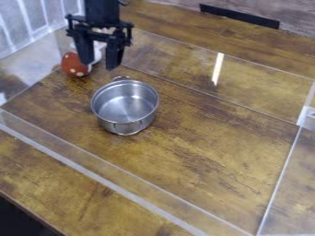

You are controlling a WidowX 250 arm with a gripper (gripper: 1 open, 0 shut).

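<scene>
My black gripper [99,46] hangs at the upper left of the camera view, its fingers spread apart, with nothing visible between them. Just behind and below it lies a red-orange round object [76,64] with white on it, partly hidden by the gripper. A steel pot [124,109] sits on the wooden table to the lower right of the gripper, empty inside.
The wooden table [209,166] is clear to the right and front. Clear panels edge the work area at left, back and right.
</scene>
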